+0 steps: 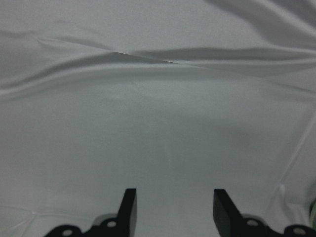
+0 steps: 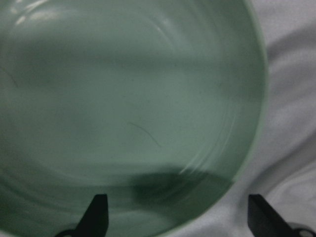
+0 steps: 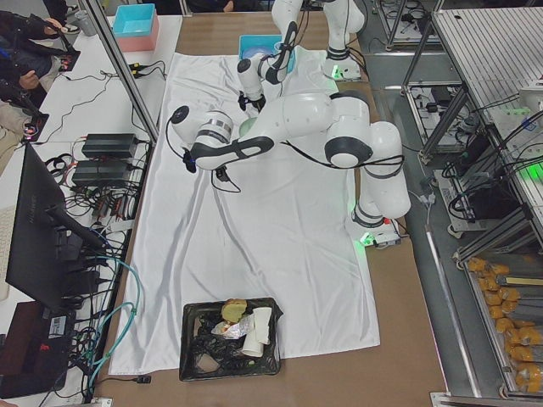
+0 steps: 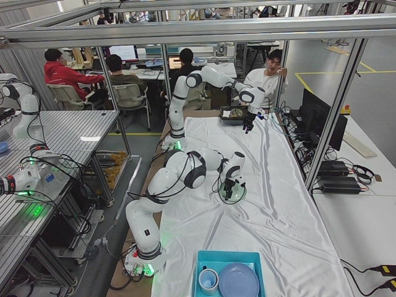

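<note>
A light green bowl (image 2: 123,98) lies on the white cloth (image 3: 254,254), under my right gripper (image 4: 230,185) in the camera right view. In the right wrist view the bowl fills most of the frame, and that gripper is open over its rim, which shows between the fingers. In the camera left view the bowl is mostly hidden behind the arms. My left gripper stands open above bare, wrinkled cloth, with a sliver of the green bowl at the right edge of its view.
A blue tray (image 4: 203,257) holding a blue plate (image 4: 238,280) and a cup (image 4: 208,279) sits beside the right arm's base. A black bin (image 3: 191,339) with rubbish is at the opposite end. The cloth between is largely clear. Monitor and cables line one side.
</note>
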